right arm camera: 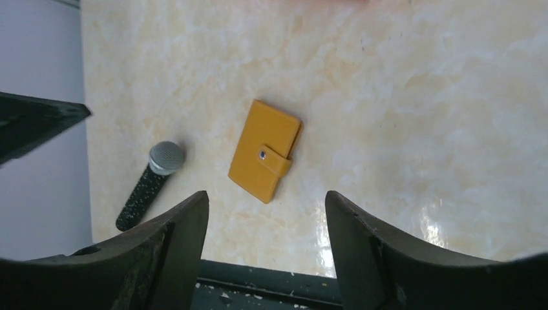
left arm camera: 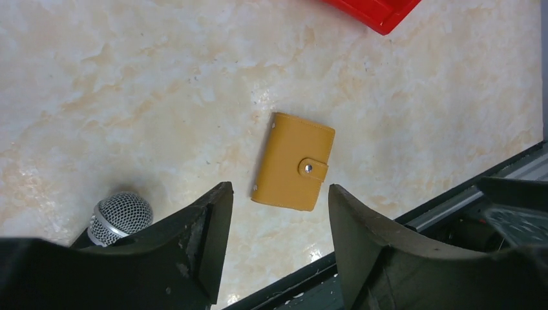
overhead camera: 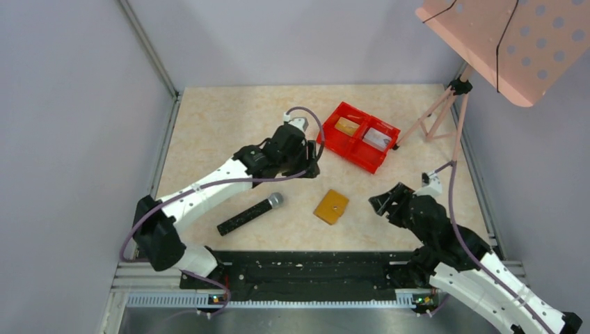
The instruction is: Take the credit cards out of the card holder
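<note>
The tan card holder (overhead camera: 331, 207) lies flat on the table between the two arms. Its snap strap is closed, as the left wrist view of the card holder (left arm camera: 284, 145) shows, and no cards are visible. My left gripper (overhead camera: 312, 165) is up and to the left of the holder in the top view, its fingers parted and empty. Off to the holder's right, my right gripper (overhead camera: 384, 199) is also apart from it, with a clear gap between its fingertips.
Behind the holder is a red compartment box (overhead camera: 376, 161) with a yellowish item (overhead camera: 347, 126) and a whitish one (overhead camera: 378, 138). A black microphone (overhead camera: 245, 217) lies to the left. A pink tripod (overhead camera: 445, 111) stands at the back right; the table around the holder is clear.
</note>
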